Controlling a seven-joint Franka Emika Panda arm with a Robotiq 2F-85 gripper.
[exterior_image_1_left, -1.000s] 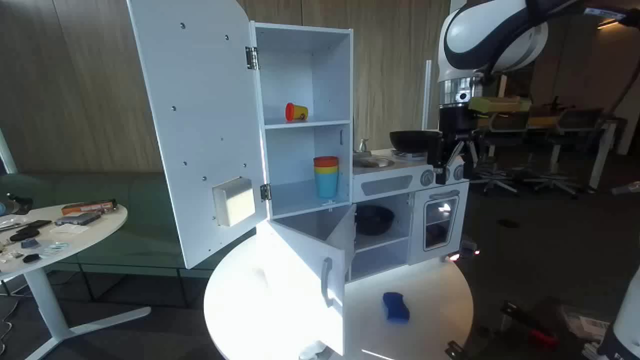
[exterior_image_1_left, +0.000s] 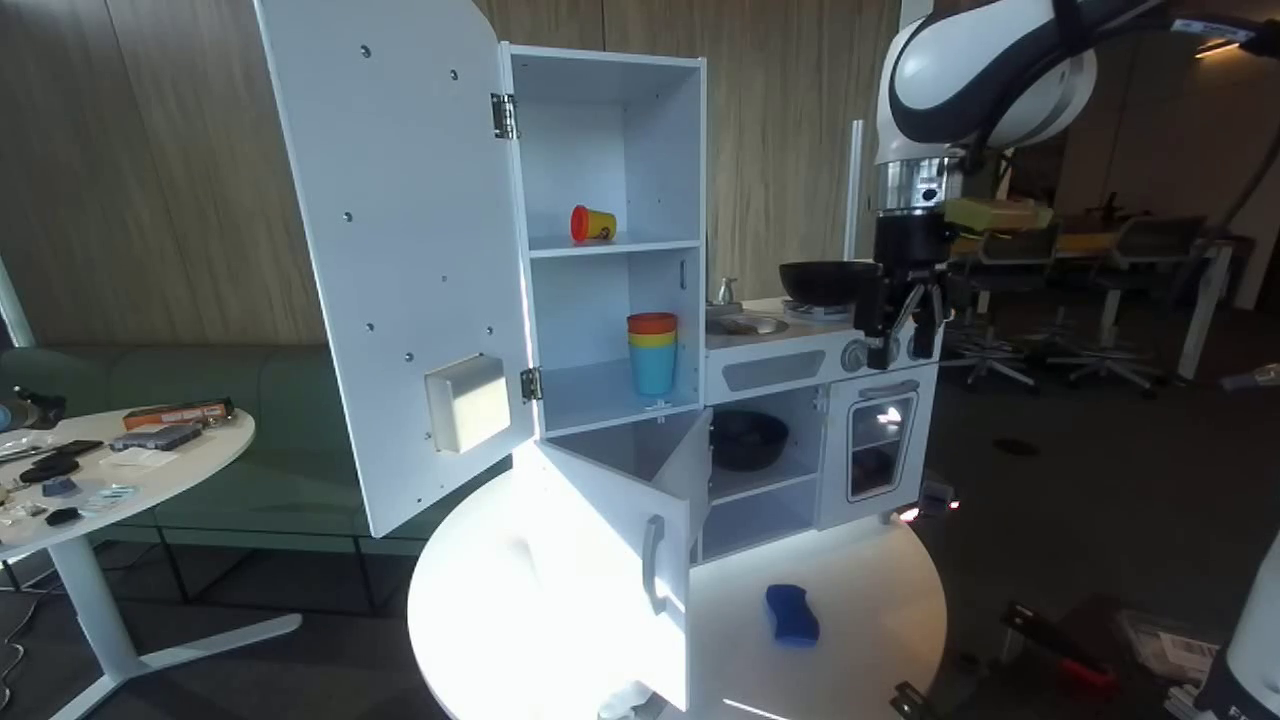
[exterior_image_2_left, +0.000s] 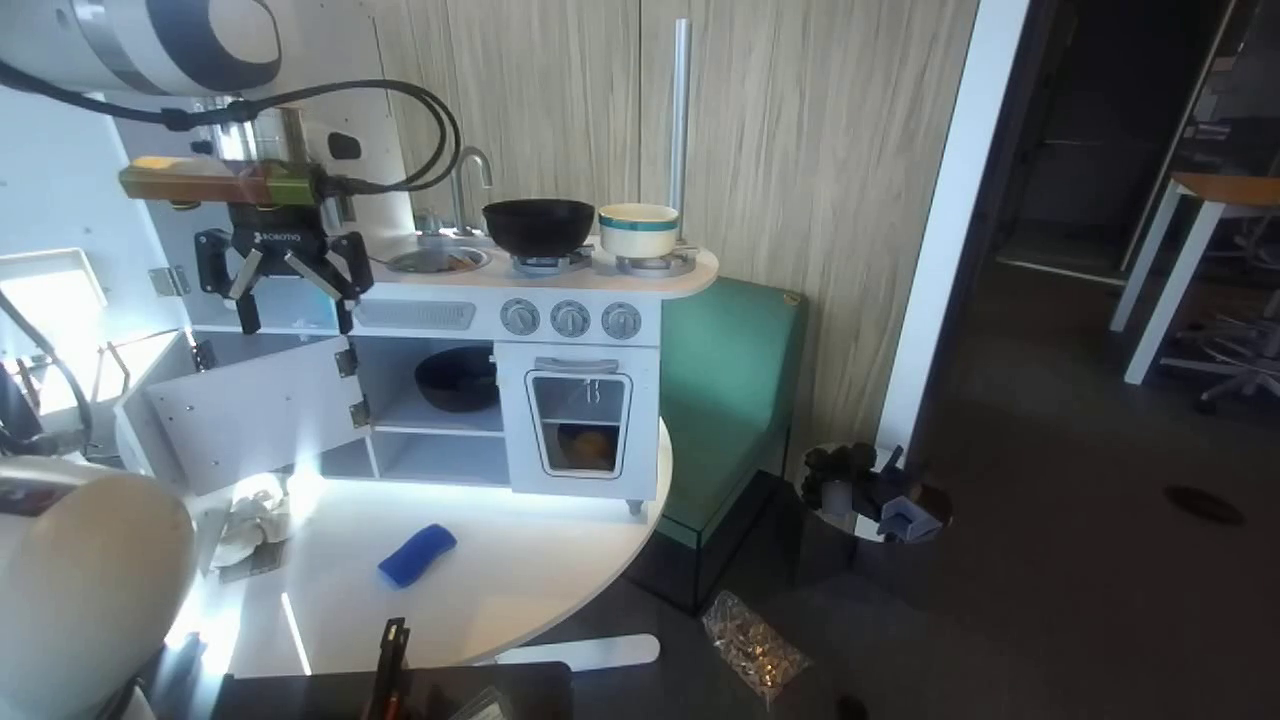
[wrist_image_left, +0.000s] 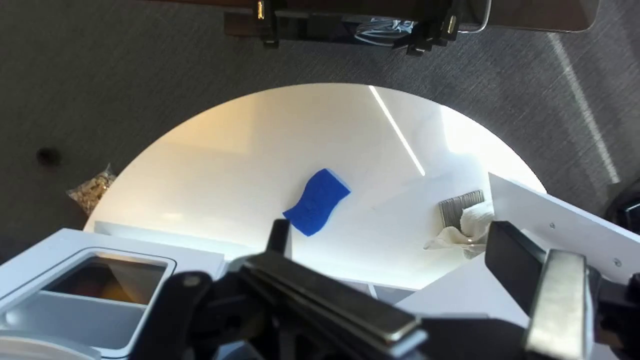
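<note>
My gripper (exterior_image_2_left: 296, 319) hangs open in the air, its two fingers wide apart with nothing between them. In exterior view 1 the gripper (exterior_image_1_left: 900, 354) appears in front of the stove side of a white toy kitchen. A blue sponge (wrist_image_left: 318, 201) lies on the round white table (wrist_image_left: 222, 162), well below and apart from the fingers. The lower cabinet door (exterior_image_1_left: 624, 564) stands open, as does the tall upper door (exterior_image_1_left: 402, 240). Inside the lower cabinet sits a black bowl (exterior_image_2_left: 458, 379). The oven door (exterior_image_2_left: 581, 422) is closed.
A black pan (exterior_image_2_left: 539, 227) and a cream pot (exterior_image_2_left: 638, 230) stand on the burners beside the sink (exterior_image_2_left: 438, 259). Stacked cups (exterior_image_1_left: 653, 354) and a tipped cup (exterior_image_1_left: 593, 223) occupy the shelves. White cloth (wrist_image_left: 477, 222) lies near the open lower door.
My gripper has turned slightly about its vertical axis; its fingers appear closer together in exterior view 1. Doors, sponge and cookware look unmoved.
</note>
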